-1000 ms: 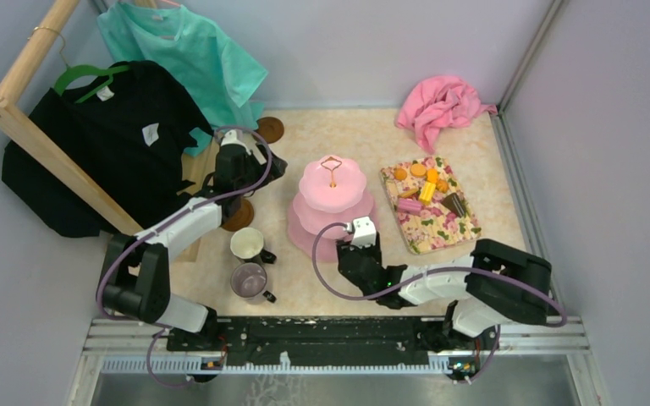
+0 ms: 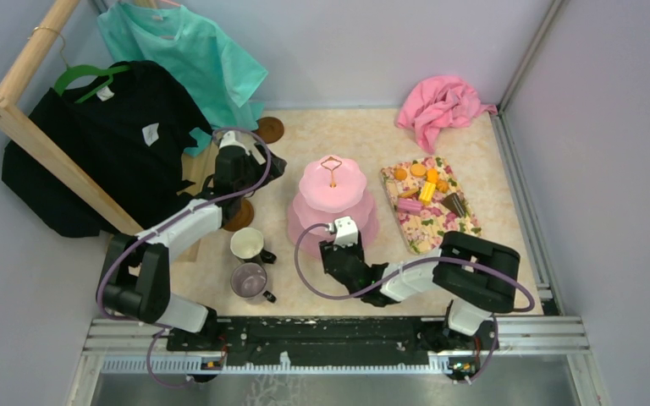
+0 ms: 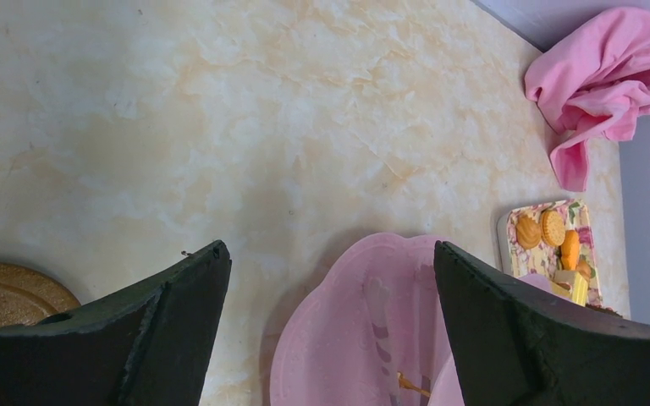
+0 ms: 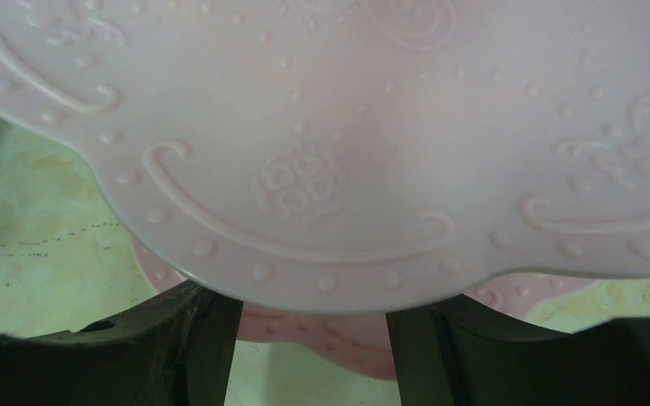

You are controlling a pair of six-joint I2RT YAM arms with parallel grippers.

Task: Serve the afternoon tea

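The pink three-tier stand [image 2: 332,182] is in the middle of the table. My right gripper is at its front edge, fingers apart beneath the overhang of a tier [image 4: 372,194], with a lower tier behind them; whether anything lies between is unclear. My left gripper is open above the left of the stand, nothing between its fingers. A flowered tray [image 2: 432,228] of pastries and sweets lies right of the stand. A white mug [image 2: 247,241] and a grey mug [image 2: 249,279] stand at the front left.
Brown coasters [image 2: 269,129] lie at the left. A pink cloth [image 2: 440,106] is at the back right. A clothes rack [image 2: 42,144] with shirts fills the left side. The table behind the stand is clear.
My right gripper has moved left and slightly up in the top view, along the front of the stand. The left arm has not moved.
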